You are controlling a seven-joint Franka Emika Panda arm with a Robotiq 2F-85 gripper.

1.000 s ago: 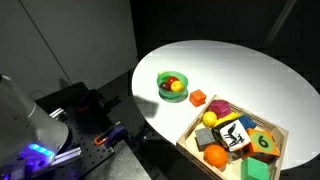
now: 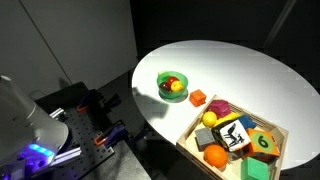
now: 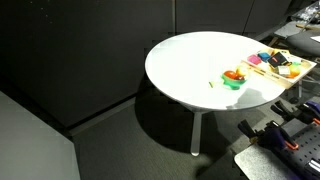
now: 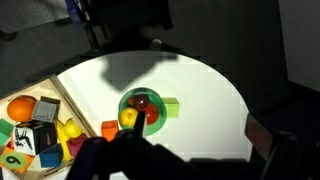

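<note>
My gripper stands open, its dark fingers apart at the bottom of the wrist view, high over the table with nothing seen between them. It cannot be made out in either exterior view. A green bowl [image 2: 183, 95] sits on the round white table [image 2: 225, 60] holding round red and yellow pieces. Next to the bowl, a light green block [image 4: 171, 107] lies on the bare tabletop. On the bowl's other side is an orange block [image 2: 198, 98]. A wooden box [image 2: 187, 148] of toys stands near the table's edge.
Inside the box are a white-and-black cube [image 2: 233, 133], an orange ball [image 2: 215, 155], a green block [image 2: 254, 169] and several other pieces. The far part of the table is clear. My arm's base [image 2: 30, 135] stands beside the table.
</note>
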